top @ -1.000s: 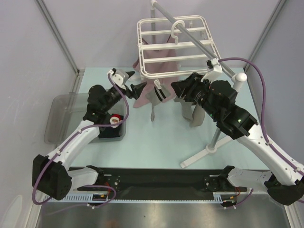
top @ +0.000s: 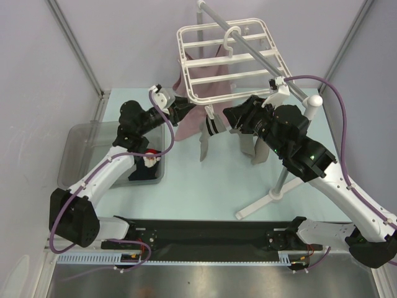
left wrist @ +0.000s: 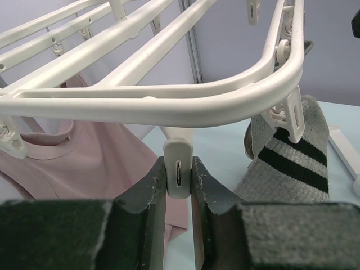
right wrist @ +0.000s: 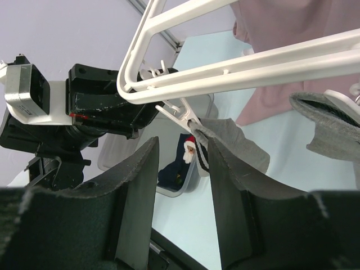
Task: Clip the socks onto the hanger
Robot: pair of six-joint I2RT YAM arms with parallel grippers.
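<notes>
The white hanger (top: 205,98) is a rack of bars with small clips under its edge. My left gripper (top: 191,107), at its front left corner, is shut on a white clip (left wrist: 178,166); no sock shows in that clip. A grey sock with black stripes (left wrist: 295,163) hangs from the neighbouring clip (left wrist: 293,115). Further right, more grey fabric (top: 254,148) hangs below the hanger. My right gripper stands under the front bar with its fingers apart and nothing between them; the striped sock shows beyond its fingertips.
A grey translucent bin (top: 77,152) at the left holds a dark item with a Santa figure (top: 151,159). Pink cloth (top: 191,121) hangs behind the hanger. A metal pole (top: 248,46) runs above it. The front of the table is clear.
My left gripper has moved right to the hanger's corner and shut on the clip there. The striped sock has swung, and the hanger has shifted slightly. The right arm looks still.
</notes>
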